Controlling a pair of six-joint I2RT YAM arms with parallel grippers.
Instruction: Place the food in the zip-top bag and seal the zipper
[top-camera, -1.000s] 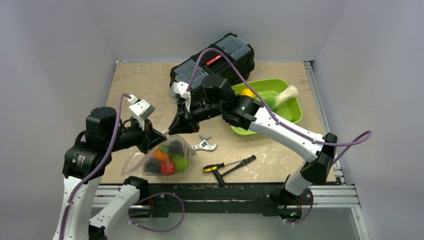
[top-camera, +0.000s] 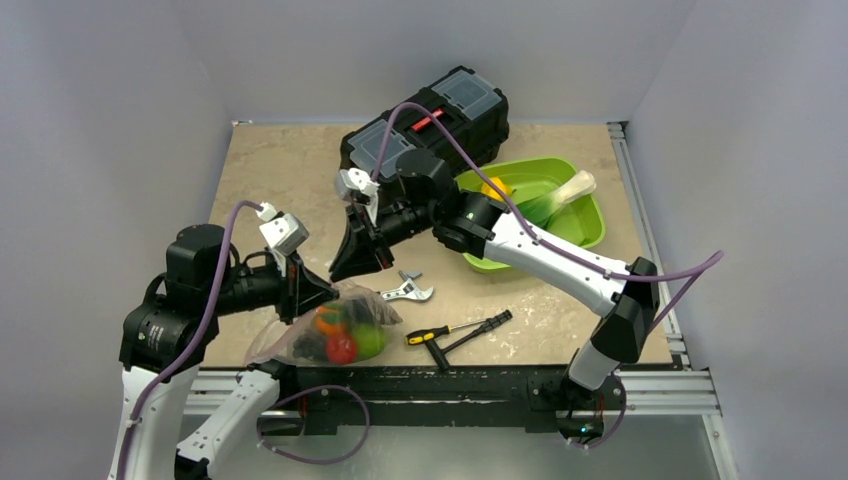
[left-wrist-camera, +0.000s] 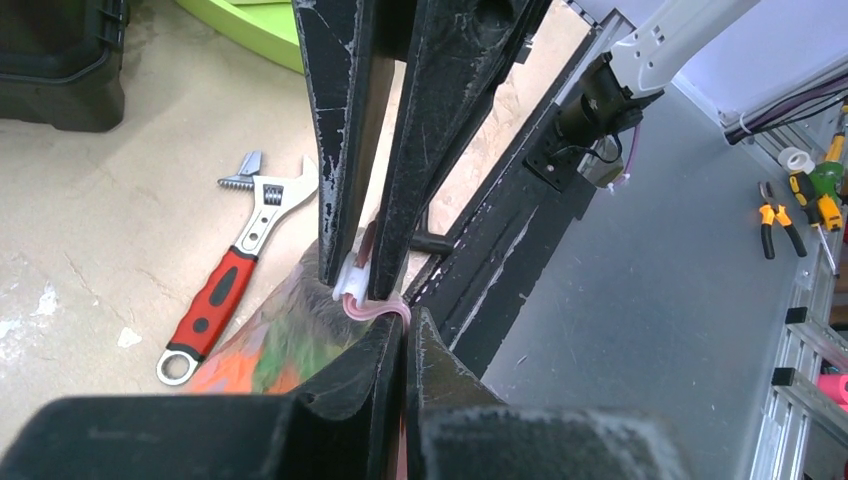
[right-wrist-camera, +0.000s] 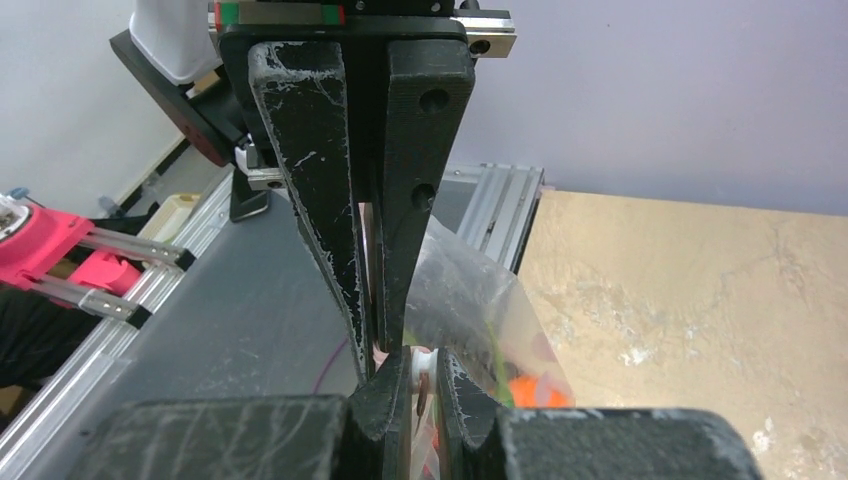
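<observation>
The clear zip bag (top-camera: 330, 330), holding red, orange, green and dark food, hangs at the front left below both grippers. My left gripper (top-camera: 325, 295) is shut on the pink zip edge of the bag, seen running into its fingers in the left wrist view. My right gripper (top-camera: 340, 272) is shut on the white zipper slider (left-wrist-camera: 352, 280), right beside the left fingertips. In the right wrist view the two grippers meet tip to tip, with the bag (right-wrist-camera: 480, 310) behind them.
A green tray (top-camera: 530, 235) with leek and yellow food stands at the back right, a black toolbox (top-camera: 425, 120) behind. An adjustable wrench (top-camera: 408, 290), a screwdriver (top-camera: 430, 333) and a black socket tool lie right of the bag.
Both grippers have shifted slightly down in the top view, and the bag has moved a little lower with them.
</observation>
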